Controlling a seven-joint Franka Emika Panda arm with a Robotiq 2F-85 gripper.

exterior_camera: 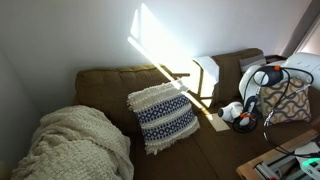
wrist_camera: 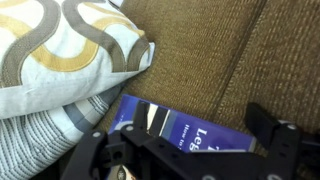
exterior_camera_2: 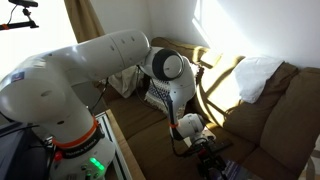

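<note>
In the wrist view a blue-purple book or box [wrist_camera: 200, 134] with pale lettering and a striped patch lies against the brown couch [wrist_camera: 195, 60]. Both dark fingers of my gripper show along the bottom edge, set wide apart; the gripper is open. The blue item appears in the gap between them, and I cannot tell whether either finger touches it. Part of it is hidden by the gripper. From the first exterior view, the arm [exterior_camera: 285, 72] reaches down from the right to the couch seat, where the fingertips are too small to make out.
A patterned cushion [wrist_camera: 75, 40] and a ribbed pale cloth [wrist_camera: 40, 145] lie left in the wrist view. A blue-and-white pillow [exterior_camera: 165, 118] and a cream blanket [exterior_camera: 75, 145] rest farther along the couch. A white cloth [exterior_camera: 207, 75] hangs over the backrest. A wooden table edge [exterior_camera: 250, 168] stands in front.
</note>
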